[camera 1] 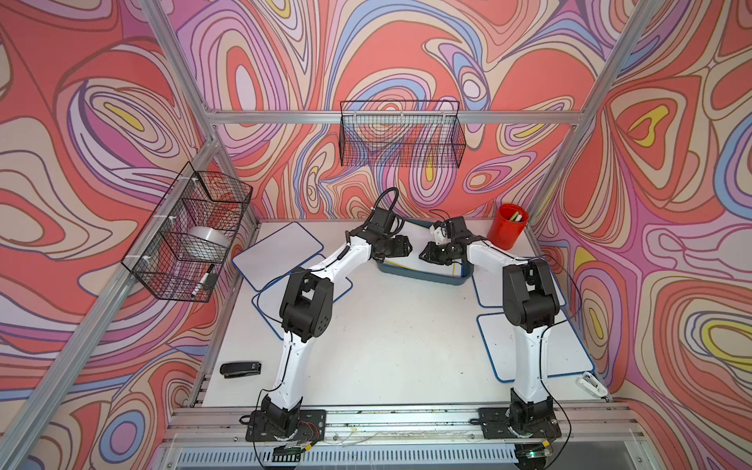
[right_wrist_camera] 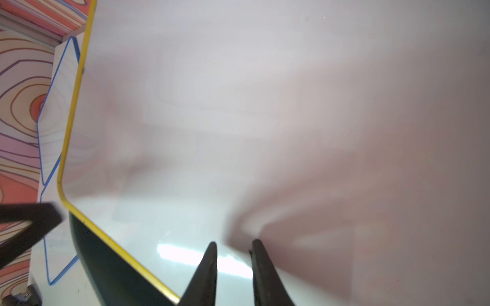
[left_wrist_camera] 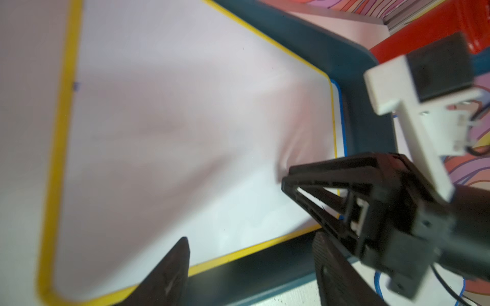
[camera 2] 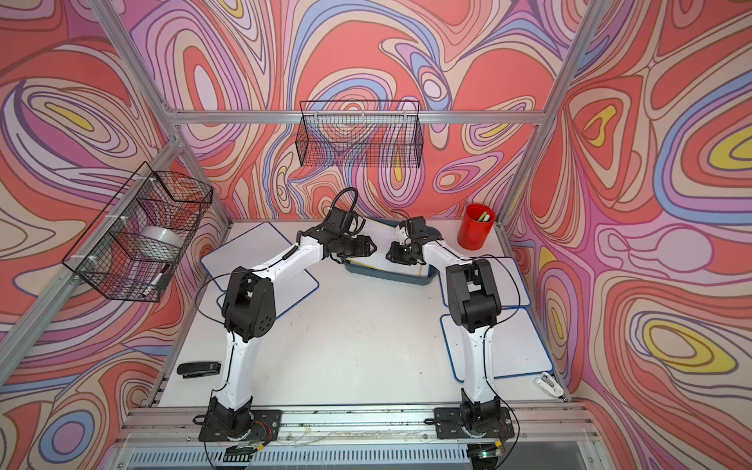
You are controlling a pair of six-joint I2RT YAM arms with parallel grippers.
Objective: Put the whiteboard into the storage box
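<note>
Whiteboards with yellow edging [left_wrist_camera: 194, 132] lie in the blue-grey storage box [camera 1: 415, 274] at the back centre, with a blue-edged board showing beneath at the right end. My left gripper [camera 1: 395, 249] is over the box's left part; in its wrist view the fingers are apart, with nothing visible between them. My right gripper [camera 2: 399, 254] hovers above the yellow-edged board in the right part of the box, close to my left one; in its wrist view its dark fingertips stand somewhat apart over the white surface, holding nothing visible.
Blue-edged boards lie at left [camera 1: 274, 250] and right [camera 1: 532, 344]. A red bucket [camera 1: 507, 231] stands at the back right, a black stapler-like object [camera 1: 239, 368] at front left. Wire baskets hang on the left and back frames. The front middle of the table is clear.
</note>
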